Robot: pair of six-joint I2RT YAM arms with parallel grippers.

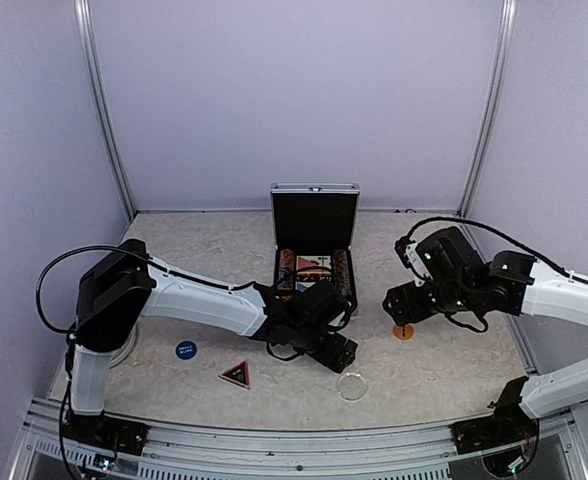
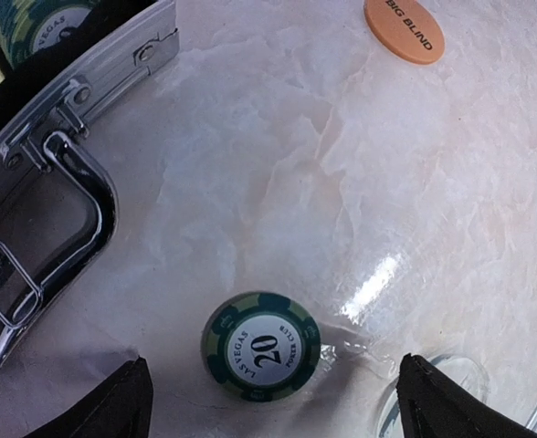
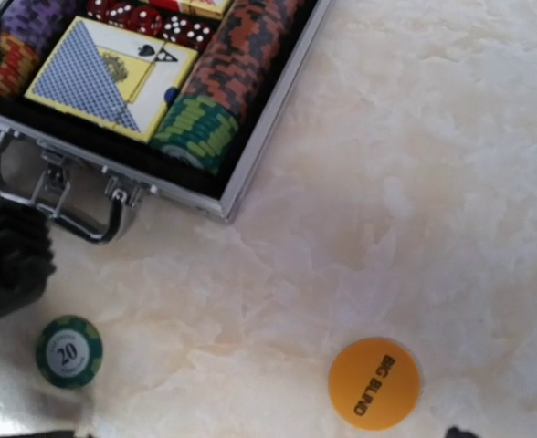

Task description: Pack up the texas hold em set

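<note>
The open poker case [image 1: 314, 215] holds chip rows, card decks and dice [image 3: 186, 32]. A green 20 chip [image 2: 261, 347] [image 3: 68, 351] lies on the table before the case handle. My left gripper [image 1: 336, 350] is over that chip, fingers apart on either side, with nothing held. My right gripper [image 1: 404, 305] is to the right, above the orange big blind disc [image 1: 403, 332] [image 3: 374, 383], fingertips apart at the wrist view's bottom edge. A blue disc [image 1: 186, 350] and a triangular card [image 1: 236, 375] lie at left front.
A clear round piece [image 1: 352, 388] [image 2: 437, 401] lies near the front edge. A round container [image 1: 124, 350] is partly hidden behind the left arm. The back and right of the tabletop [image 1: 444, 370] are mostly clear.
</note>
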